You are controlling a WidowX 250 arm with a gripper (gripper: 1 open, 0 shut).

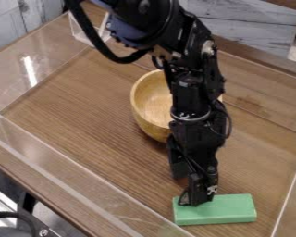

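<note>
My gripper (195, 189) hangs low at the right of centre, its fingertips at the upper edge of a green rectangular block (225, 209) lying flat on the wooden table near the front. The dark fingers blend together, so how far apart they stand is hard to tell. Behind the arm sits a tan bowl (151, 104), partly hidden by it.
Bare wooden table (70, 116) stretches to the left and right of the arm. A clear plastic container (84, 26) stands at the back left. A black cable lies at the front left corner. A pale board runs along the back.
</note>
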